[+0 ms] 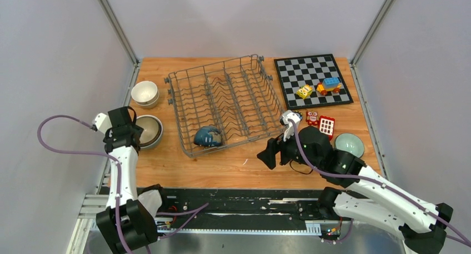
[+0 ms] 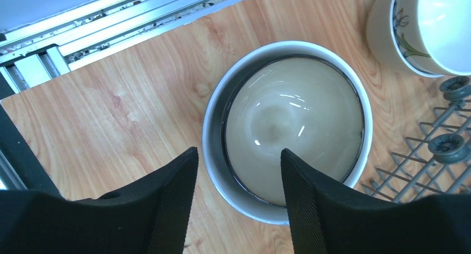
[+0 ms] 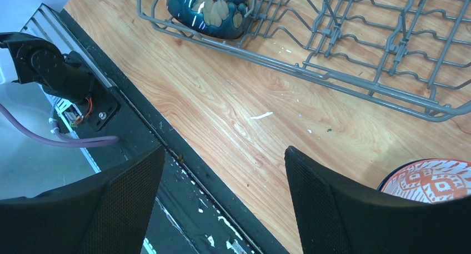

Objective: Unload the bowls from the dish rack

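Observation:
One dark blue, flower-patterned bowl (image 1: 208,137) rests tilted in the front left part of the grey dish rack (image 1: 222,98). Left of the rack, a beige, dark-rimmed bowl (image 2: 294,126) sits inside a larger pale bowl (image 2: 214,132). My left gripper is over the near side of these nested bowls, its fingers apart and nothing held. Behind them stand stacked white bowls (image 1: 145,93). In front of the rack's right half, my right gripper is open and empty above the table. A red-patterned bowl (image 3: 430,182) shows partly beside its right finger.
A pale green bowl (image 1: 349,145) sits at the right edge. Toy vehicles stand on a chessboard (image 1: 311,79) at the back right, with red toy pieces (image 1: 326,126) in front of it. Bare table (image 1: 222,170) lies before the rack.

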